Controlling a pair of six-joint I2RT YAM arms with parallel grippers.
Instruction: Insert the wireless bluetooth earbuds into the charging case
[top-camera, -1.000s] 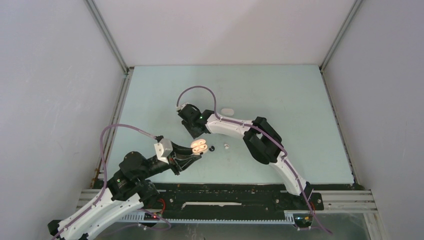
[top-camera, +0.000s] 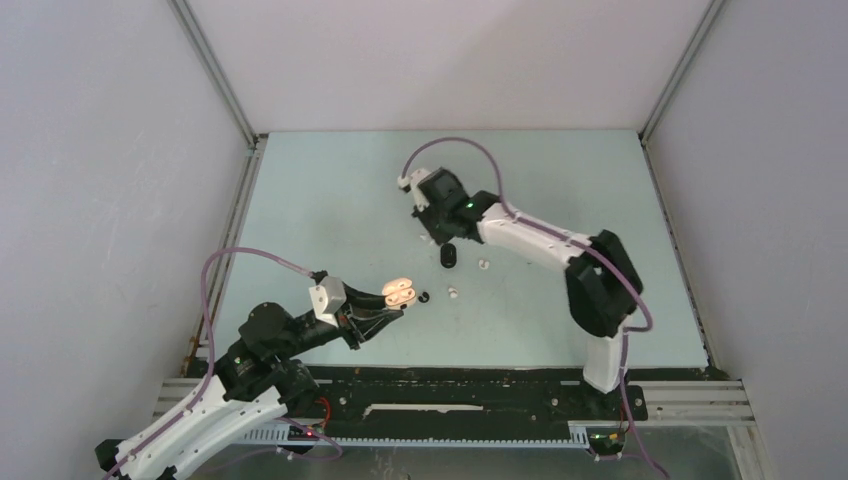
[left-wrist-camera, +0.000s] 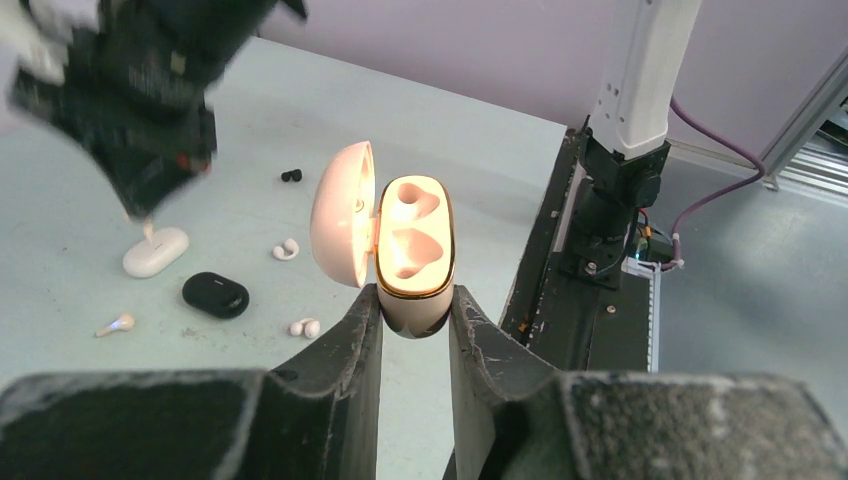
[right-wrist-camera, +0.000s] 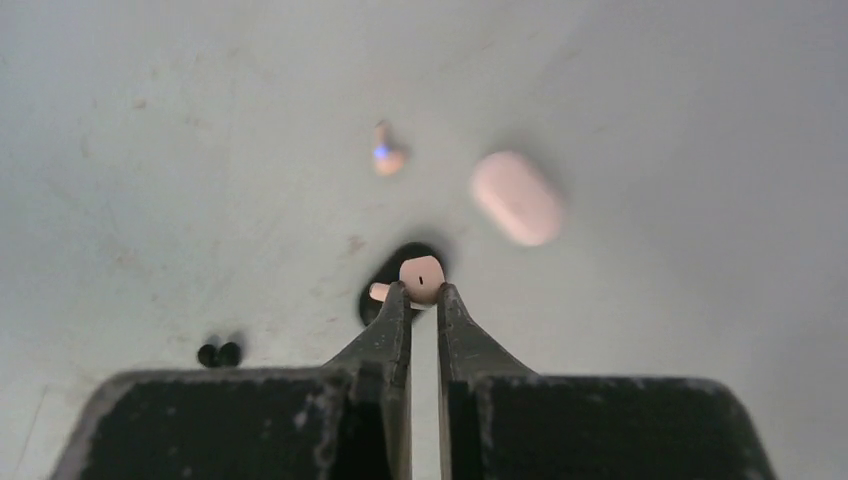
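My left gripper is shut on an open peach charging case (left-wrist-camera: 411, 235), held upright with two empty earbud wells facing up; in the top view the case (top-camera: 398, 292) is at lower centre-left. My right gripper is shut on a small peach-white earbud (right-wrist-camera: 421, 276), held above a black case (right-wrist-camera: 382, 270); in the top view that gripper (top-camera: 425, 225) is blurred by motion.
On the table (top-camera: 540, 320) lie a white case (left-wrist-camera: 155, 258), a black case (left-wrist-camera: 215, 295), black earbuds (left-wrist-camera: 291, 175), white earbud pieces (left-wrist-camera: 304, 327) and a single earbud (left-wrist-camera: 115, 325). The table's right side is clear.
My right arm has swung up and to the right in the top view, uncovering items on the table. My left arm holding the open case has not moved.
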